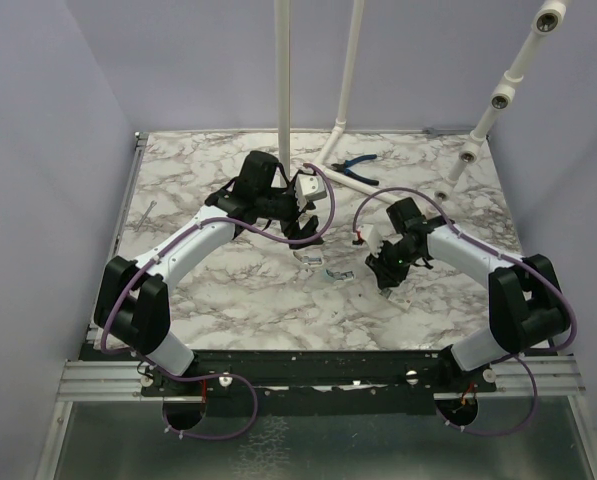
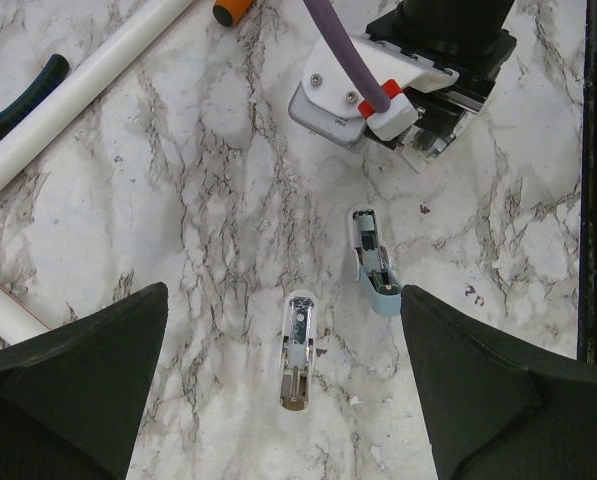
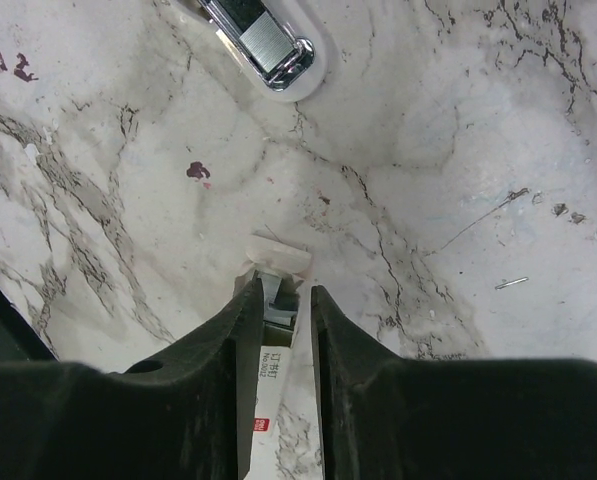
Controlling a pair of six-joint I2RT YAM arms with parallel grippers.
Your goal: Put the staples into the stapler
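Two small staplers lie apart on the marble table: a white one [image 2: 296, 350] and a pale blue one [image 2: 380, 285]. Above them, my left gripper is open and empty, its fingers wide apart. My right gripper is low over a small white printed box [image 3: 269, 375]. Its fingers stand a short way apart, with a gap showing between them. Grey and dark pieces, seemingly staples [image 3: 276, 295], show at the box's end, between and beyond the fingertips. The lower part of the box is partly hidden by the left finger.
Blue-handled pliers [image 1: 354, 160] lie at the back, behind a white pipe [image 1: 363, 184] crossing the table. A loose thin staple [image 3: 512, 283] lies right of the box. The table's front left is bare.
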